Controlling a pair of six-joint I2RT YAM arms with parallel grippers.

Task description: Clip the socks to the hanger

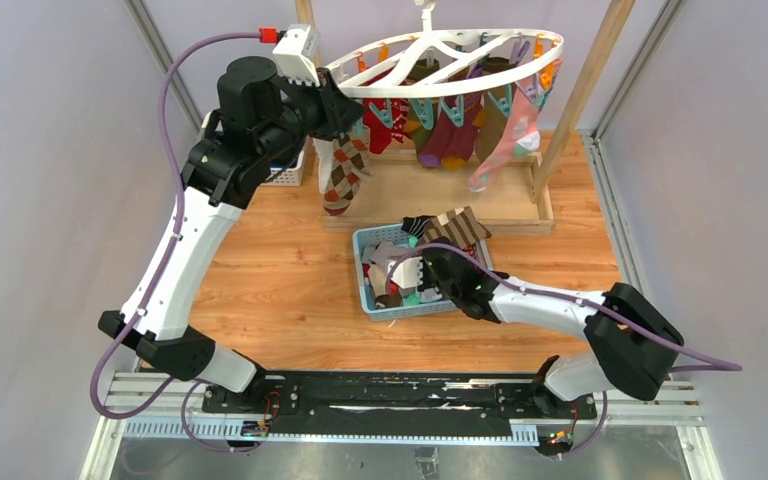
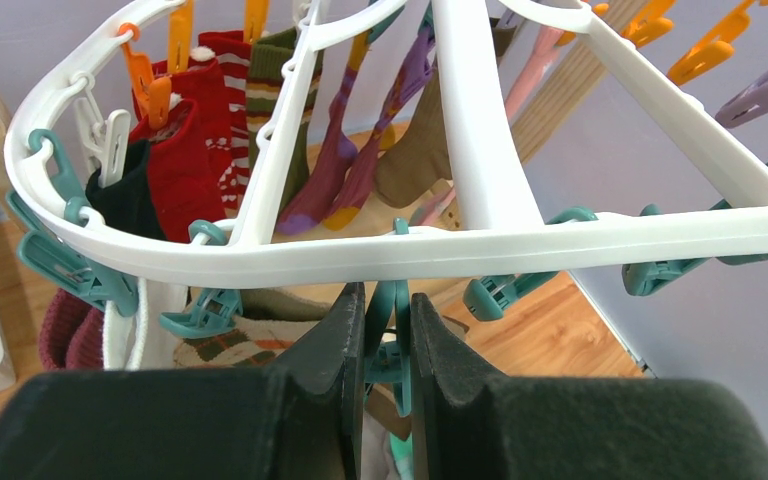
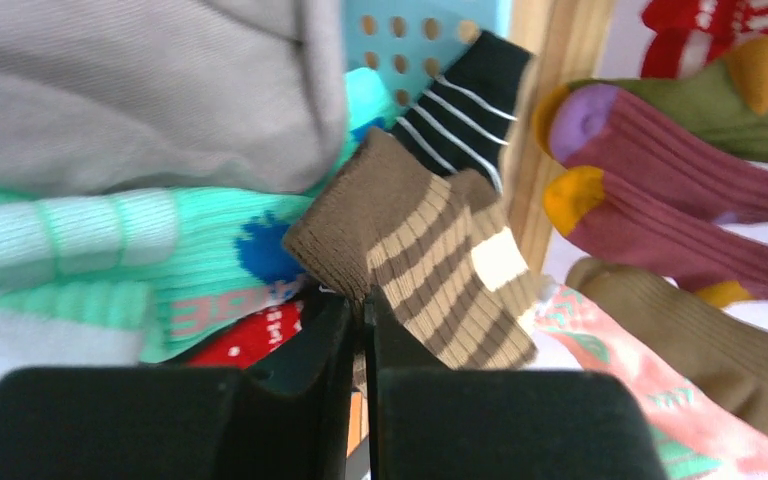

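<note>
The white hanger (image 1: 480, 92) carries socks on coloured clips, including an argyle sock (image 1: 345, 178). My left gripper is up at the hanger's front bar (image 2: 290, 262), shut on a teal clip (image 2: 393, 360). My right gripper is down in the blue basket (image 1: 365, 295) among loose socks, its fingers close together at a brown striped sock (image 3: 430, 270); whether they grip it is unclear. In the top view that sock rises at the basket's back right.
The wooden hanger stand (image 1: 390, 205) stands behind the basket. A white basket (image 1: 285, 178) is at the back left. The floor left of the blue basket is clear.
</note>
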